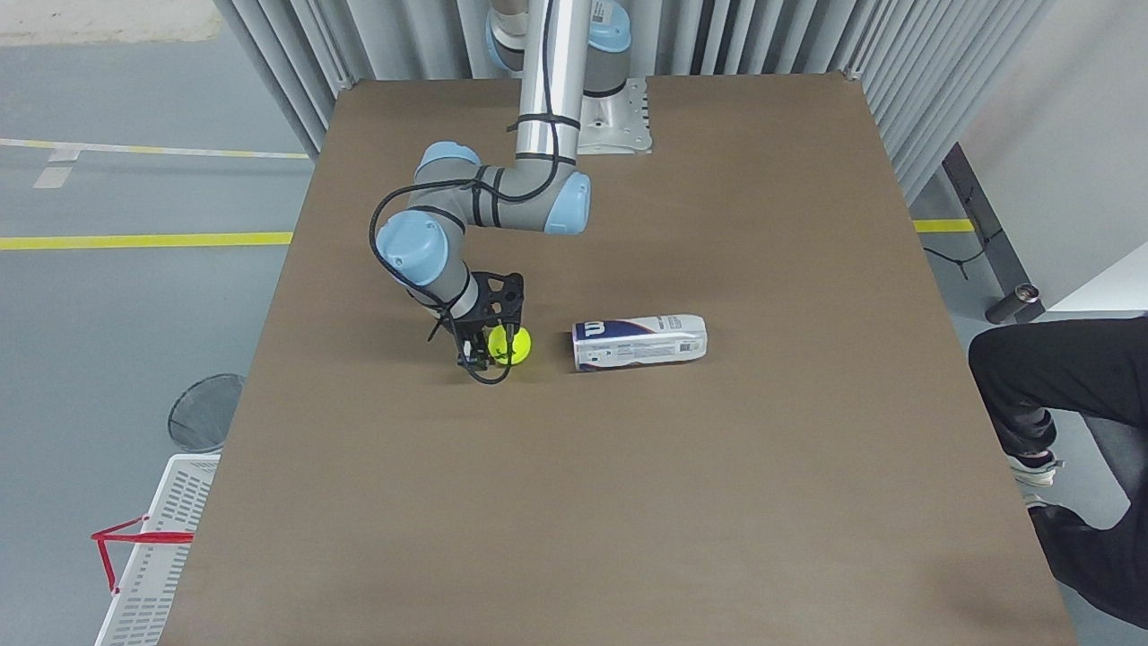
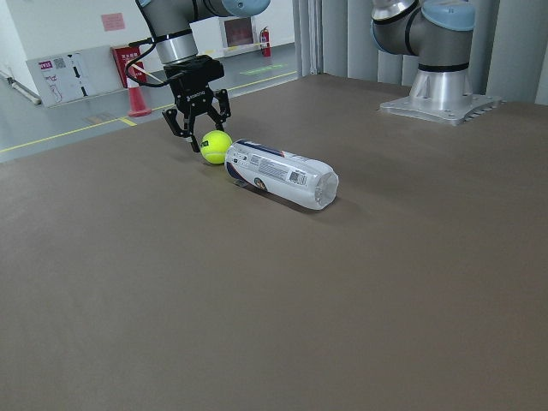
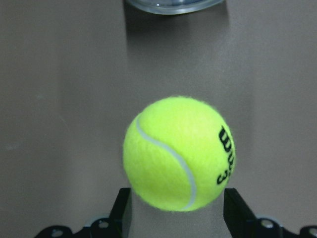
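A yellow tennis ball (image 1: 512, 343) with a dark logo rests on the brown table (image 1: 753, 484), just in front of my black gripper. In the wrist view the ball (image 3: 176, 148) sits between and slightly beyond my two separated fingertips, and the gripper looks open. A white labelled tube (image 1: 638, 343) lies on its side right of the ball, in the front view; in the left view the tube (image 2: 282, 175) lies near the ball, and its clear rim shows at the top of the wrist view.
The table is otherwise clear. Off its left edge stand a white basket (image 1: 156, 592) and a mesh bin (image 1: 203, 414); at the right edge is a person's leg (image 1: 1065, 377). Curtains line the back behind the arm's base.
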